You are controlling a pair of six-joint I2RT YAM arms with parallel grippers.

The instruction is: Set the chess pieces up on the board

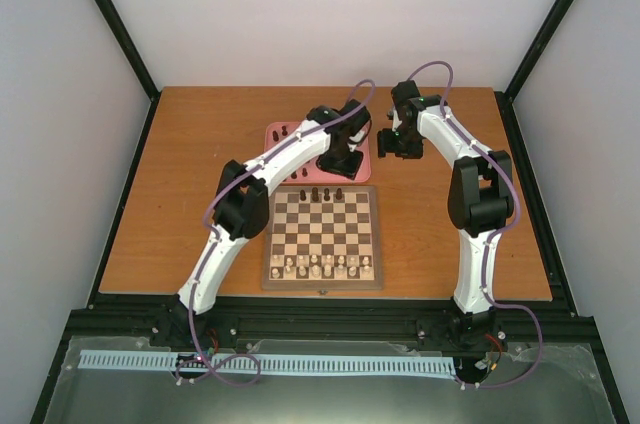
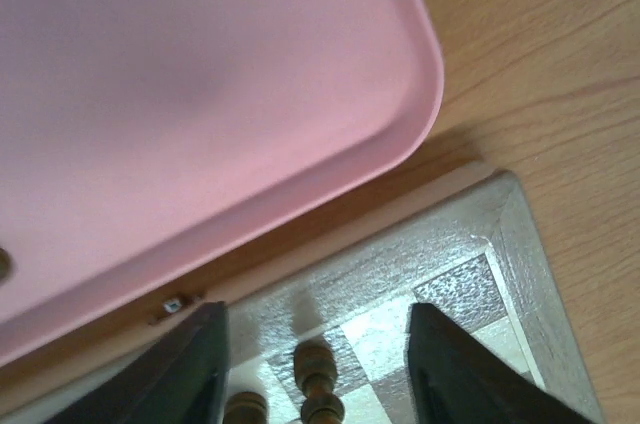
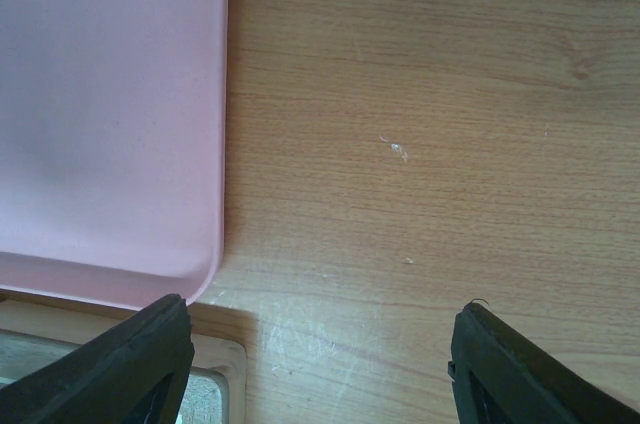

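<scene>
The chessboard (image 1: 323, 227) lies in the middle of the table, with several light pieces (image 1: 322, 266) standing along its near side. Several dark pieces stand on its far row; the rightmost dark piece (image 2: 315, 366) appears upright in the left wrist view. My left gripper is open above and beyond that piece, nothing between its fingers. In the top view it hangs over the pink tray's (image 1: 364, 169) near right part. More dark pieces (image 1: 284, 130) lie in the tray, partly hidden by my left arm. To the right, my right gripper stands open and empty over bare table.
A small metal clasp (image 2: 173, 304) sits on the board's far edge, beside a narrow gap to the tray. Bare wooden table (image 1: 430, 234) stretches right of the board, and more lies free on the left.
</scene>
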